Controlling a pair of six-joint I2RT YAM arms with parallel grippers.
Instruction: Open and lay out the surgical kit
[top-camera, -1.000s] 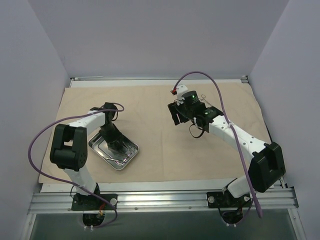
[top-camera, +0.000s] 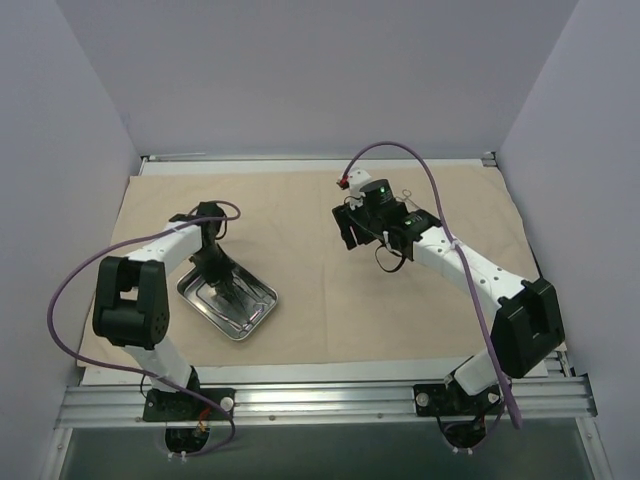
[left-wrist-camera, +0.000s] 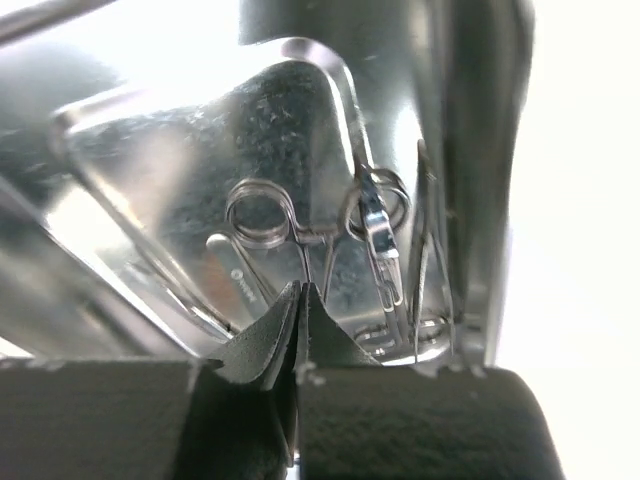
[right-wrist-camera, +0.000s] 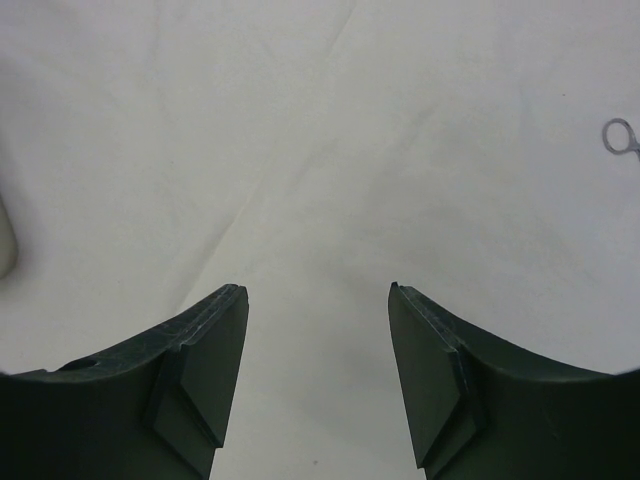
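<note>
Below my left gripper the metal tray (top-camera: 190, 298) holds several steel instruments. That gripper is shut, its fingertips pressed together with nothing between them. Just past the tips in the left wrist view lie the ringed handles of a clamp (left-wrist-camera: 262, 240), outside the fingers. A flat-handled tool (left-wrist-camera: 240, 272) lies at the handles' left, and slim tweezers-like pieces (left-wrist-camera: 420, 270) lean along the tray's right wall. My right gripper is open over bare cloth, empty. Another ringed instrument (right-wrist-camera: 618, 136) shows at the right edge of the right wrist view, mostly cut off.
A beige cloth (top-camera: 300, 300) covers the table, with wide clear room between the tray and the right arm. Ringed handles (top-camera: 407, 194) lie on the cloth beyond the right gripper. Grey walls stand behind and at both sides.
My left gripper has gone from open to shut and has shifted slightly left in the top view. Its fingers missed the clamp with the ringed handles and closed on nothing. The instruments stay in the tray. The right arm has moved slightly left, still open.
</note>
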